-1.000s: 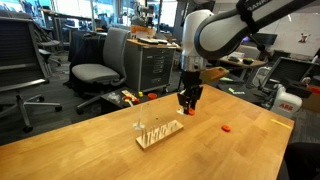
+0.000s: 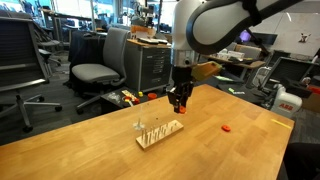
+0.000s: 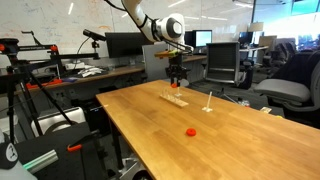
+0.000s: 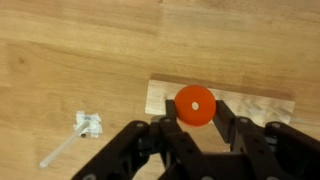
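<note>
An orange-red round piece (image 4: pixel 195 105) is between the fingertips of my gripper, which is shut on it. Beneath it in the wrist view lies a pale wooden board (image 4: pixel 250 104). In exterior view 1 this board (image 2: pixel 159 136) carries a row of upright pegs, and my gripper (image 2: pixel 181 102) hangs above its right end with the red piece (image 2: pixel 181 110) below. The held piece hides part of the board in the wrist view, so I cannot tell whether it touches a peg.
A second red piece (image 2: pixel 226 128) lies on the table to the right. A small white stand with a thin upright stick (image 4: pixel 88 125) stands apart from the board. Bare tabletop (image 2: pixel 70 155) spreads out at the left.
My gripper has moved left with the red piece, from right of the board to over its right end. The board and the loose red piece have not moved.
</note>
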